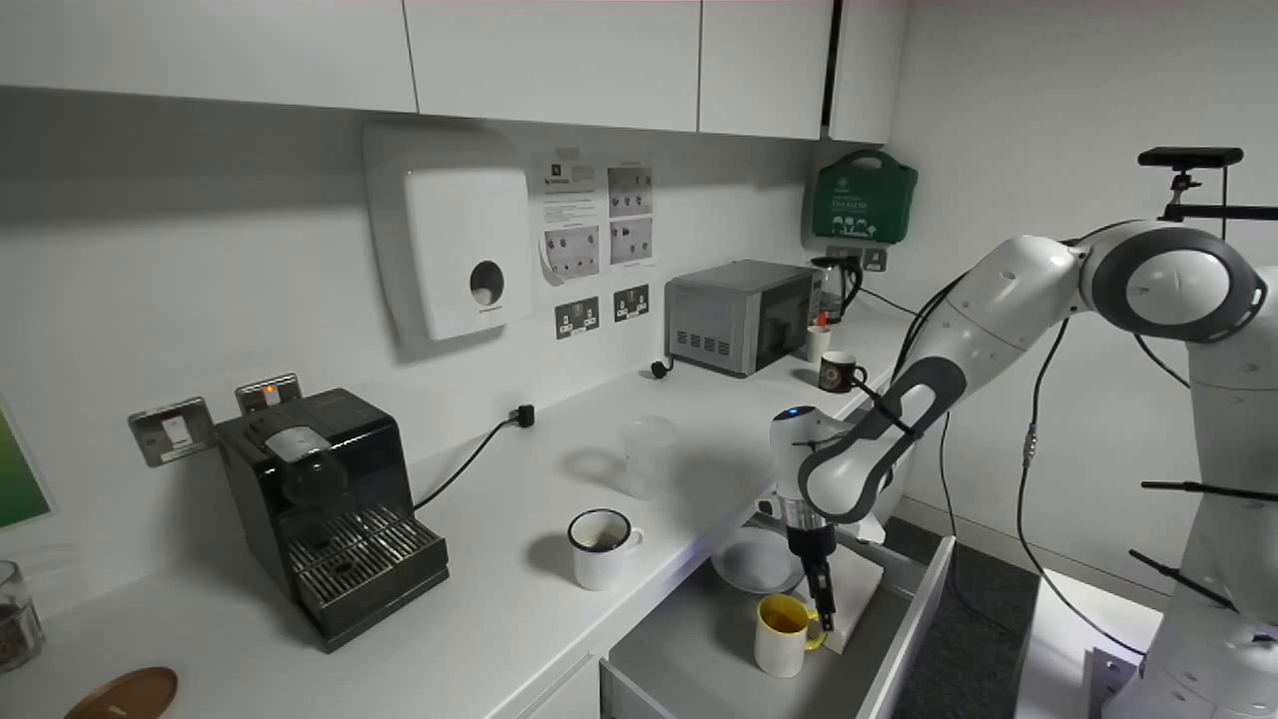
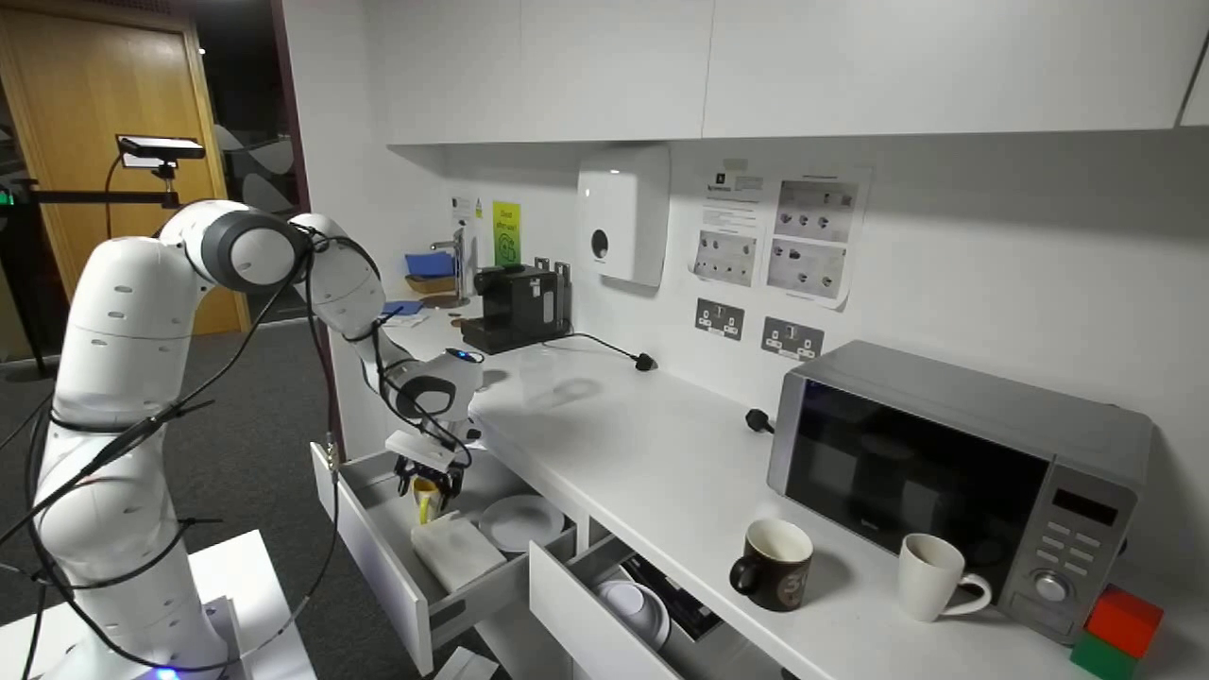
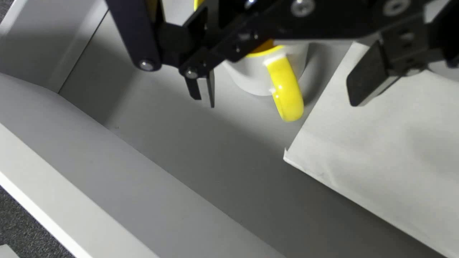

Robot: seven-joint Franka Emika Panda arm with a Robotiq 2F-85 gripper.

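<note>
A white mug (image 1: 780, 647) with a yellow inside and yellow handle stands upright in the open drawer (image 1: 707, 623). Its handle (image 3: 287, 92) shows between and beyond my spread fingers in the wrist view, while the gripper's body hides much of the rim. My gripper (image 1: 824, 617) points down at the handle side of the mug in exterior view 1. Wide apart, its fingers have nothing gripped between them. From exterior view 2 the mug (image 2: 426, 499) appears partly behind the fingers. Whether a finger touches it, I cannot tell.
Beside the mug lie a white flat block (image 2: 456, 552) and a pale plate (image 2: 521, 523) in the drawer. A second drawer (image 2: 601, 612) stands open nearby. On the counter are a black-rimmed mug (image 1: 599, 553), a coffee machine (image 1: 323, 503) and a microwave (image 2: 952, 453).
</note>
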